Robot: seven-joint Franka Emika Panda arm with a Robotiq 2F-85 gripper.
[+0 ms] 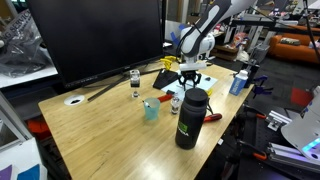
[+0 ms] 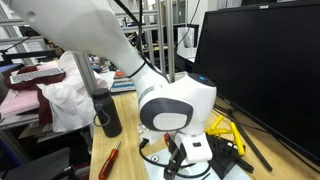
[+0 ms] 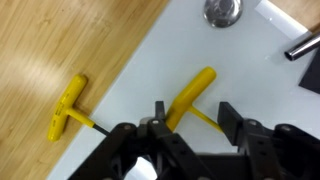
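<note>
In the wrist view, a yellow T-handled tool (image 3: 190,92) lies on a white sheet (image 3: 135,75). My gripper is low over it, fingers apart. The tool's yellow stem runs across the gap toward the right finger, and the handle passes close by the left finger; whether either touches cannot be told. In exterior view 1 the gripper (image 1: 190,80) points down over the sheet at the table's far end. The white arm (image 2: 175,105) hides much of the tool area in exterior view 2.
A second yellow T-handle (image 3: 67,105) lies at the sheet's edge. A metal disc (image 3: 222,10) and a metal rod (image 3: 303,45) are close by. A black cylinder (image 1: 192,120) and a pale green cup (image 1: 152,109) stand on the table, whose left side is clear.
</note>
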